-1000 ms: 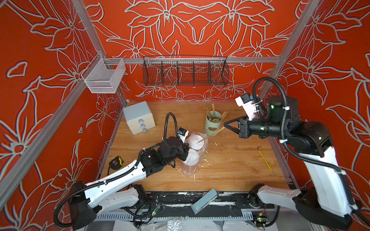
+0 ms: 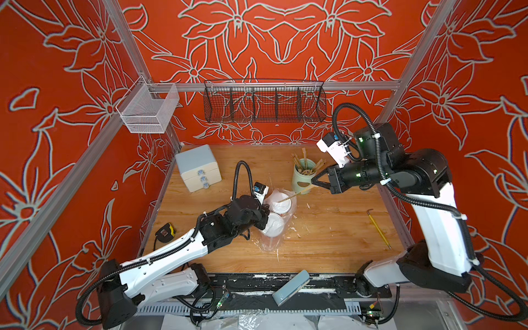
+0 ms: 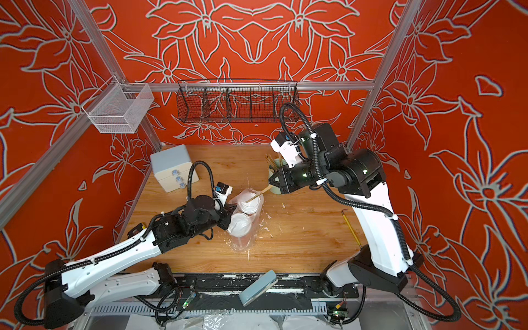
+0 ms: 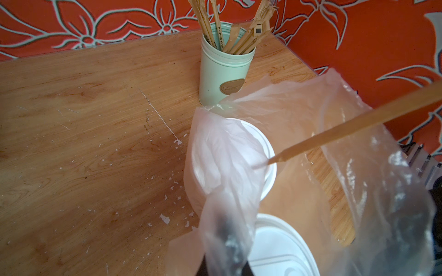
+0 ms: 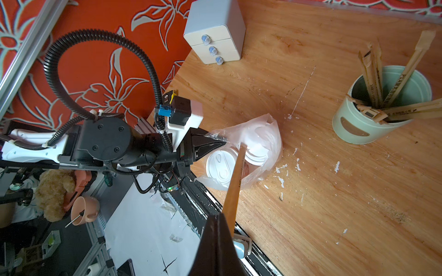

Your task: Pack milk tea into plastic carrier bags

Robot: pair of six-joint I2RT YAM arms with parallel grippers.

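Two white-lidded cups stand inside a clear plastic bag (image 4: 336, 105); the far cup (image 4: 265, 142) is partly veiled by bag film, and the near cup (image 4: 278, 250) shows its lid. My left gripper, beside the cups, is shut on a gathered edge of the bag, whose film hides most of its fingers in the left wrist view. My right gripper (image 2: 314, 182), up and to the right of the bag, is shut on a paper-wrapped straw (image 5: 234, 195). The straw slants down toward the far cup. Whether its tip touches the bag or lid I cannot tell.
Behind the bag stands a pale green holder (image 5: 356, 122) with several wrapped straws. A small drawer box (image 2: 199, 167) is at the back left, a tape measure (image 2: 164, 232) at left, a yellow tool (image 2: 378, 229) at right. White scraps litter the table.
My right gripper has moved left, with the straw still in its fingers and the straw's tip now over the far cup. The left arm, bag and cups look unmoved.
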